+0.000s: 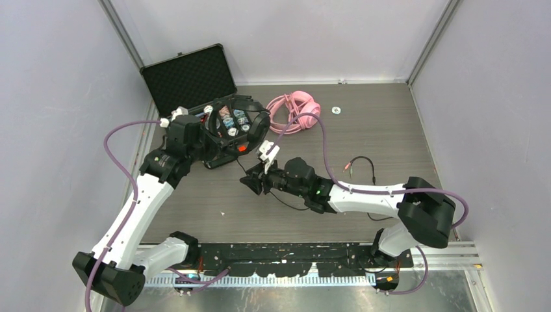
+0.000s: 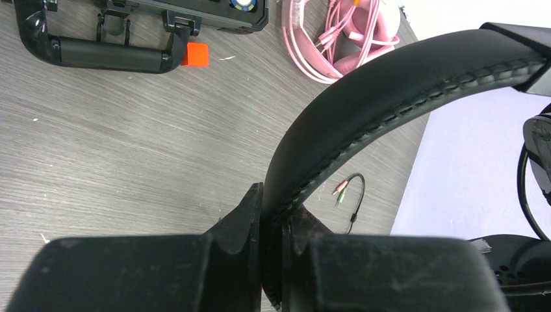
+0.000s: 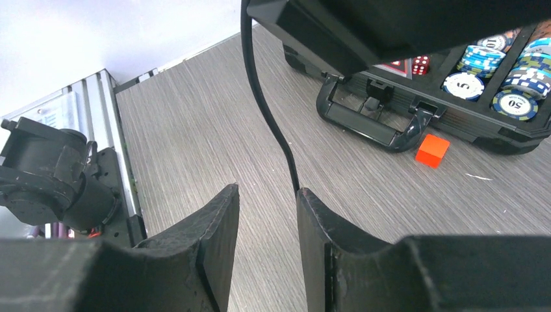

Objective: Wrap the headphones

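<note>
Black headphones (image 1: 260, 133) hang over the open case at the left. My left gripper is shut on their stitched headband (image 2: 364, 107). A thin black cable (image 3: 269, 120) drops from the headphones and reaches the tip of one finger (image 3: 312, 208) of my right gripper. Those fingers stand apart with a clear gap; whether the cable passes behind or touches that finger, I cannot tell. Farther along, the cable (image 1: 286, 205) lies under the right arm, and its plug end (image 1: 357, 159) rests at the table's right.
Pink headphones (image 1: 305, 107) with a bundled cable lie at the back. A case (image 1: 188, 78) of poker chips stands open at back left, an orange cube (image 3: 432, 151) near its handle. One white chip (image 1: 336, 110) lies at back right. The front left table is bare.
</note>
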